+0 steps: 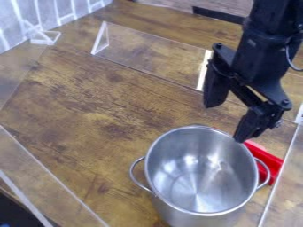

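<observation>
A black gripper (226, 108) on the arm hangs at the upper right, above and just behind a steel pot (199, 177), its fingers spread apart with nothing seen between them. The pot is empty, stands upright with a handle on each side, and sits at the bottom centre. A red object (265, 157) lies to the right of the pot, partly hidden by it.
The wooden table (83, 115) is clear on the left and middle. Clear plastic panels stand at the back and along the left and right edges. A pale brick-patterned wall (24, 22) is at the far upper left.
</observation>
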